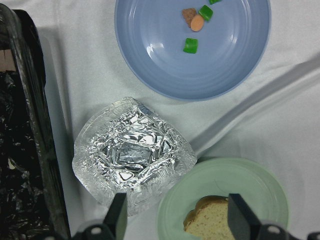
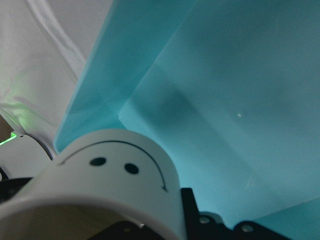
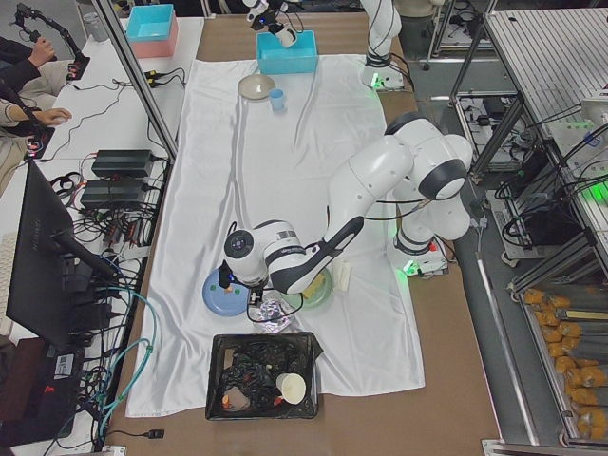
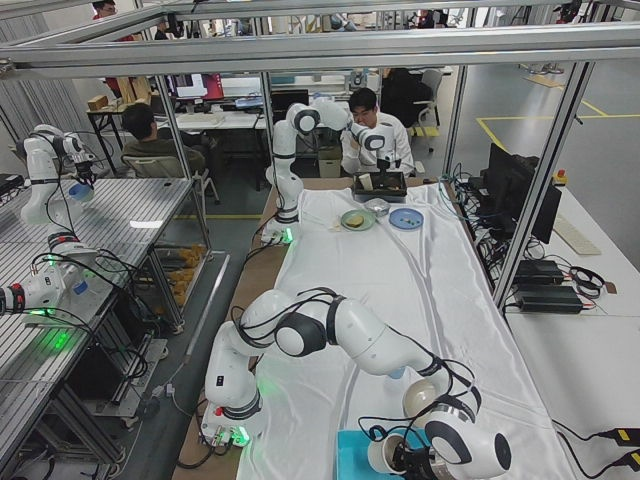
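My left gripper stands open above a crumpled foil dish (image 1: pixel 132 150) and a green plate (image 1: pixel 255 190) with a bread slice (image 1: pixel 210 217). A blue plate (image 1: pixel 155 60) holds small green, brown and orange pieces. In the right wrist view, my right gripper is shut on a white mug (image 2: pixel 120 165) with a drawn smiley face, held over a turquoise bin (image 2: pixel 225 100). A beige bowl (image 3: pixel 256 84) and a light blue cup (image 3: pixel 276 99) stand beside that bin on the cloth.
A black tray (image 3: pixel 261 399) lined with black plastic, holding a pale cup (image 3: pixel 291 387) and scraps, is at the near end, beside the foil dish. The middle of the white cloth (image 3: pixel 275 171) is clear.
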